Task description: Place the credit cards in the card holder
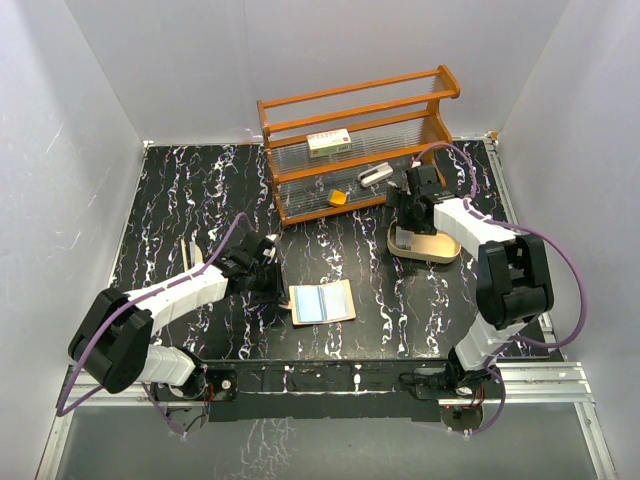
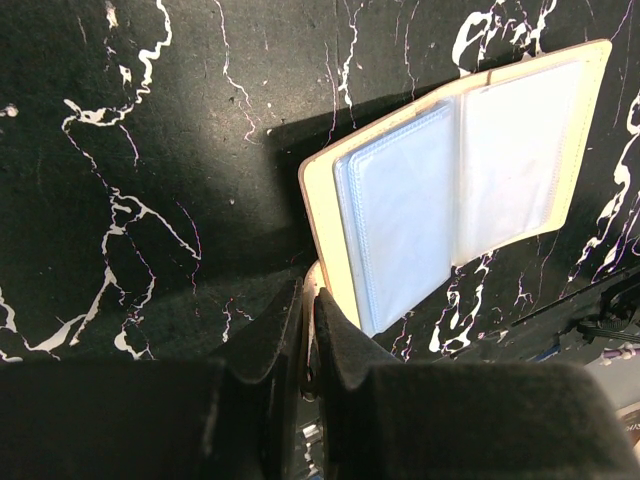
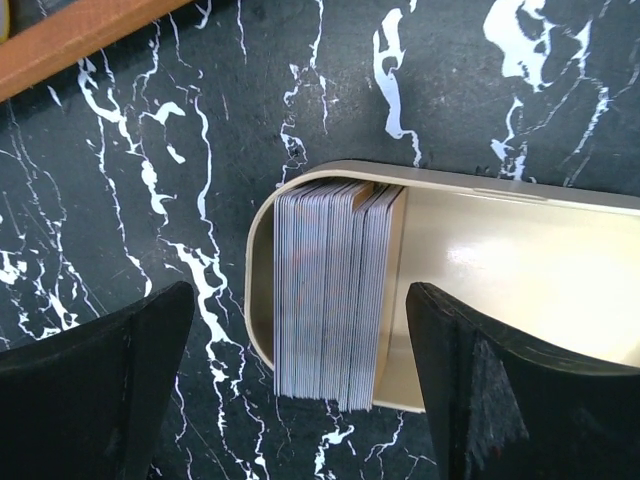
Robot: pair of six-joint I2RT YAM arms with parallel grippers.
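The card holder [image 2: 400, 215] lies open on the dark table, clear sleeves facing up. My left gripper is shut on its cream edge at the near left corner. In the right wrist view, a row of credit cards [image 3: 325, 290] stands on edge at the left end of a cream box [image 3: 500, 280]. My right gripper is over that box, open wide, with its fingers either side of the cards and nothing held.
A wooden rack [image 1: 350, 110] with a small carton [image 1: 329, 142] and other small items stands at the back. Pale items [image 1: 191, 255] lie at the left. The table between rack and card holder is clear.
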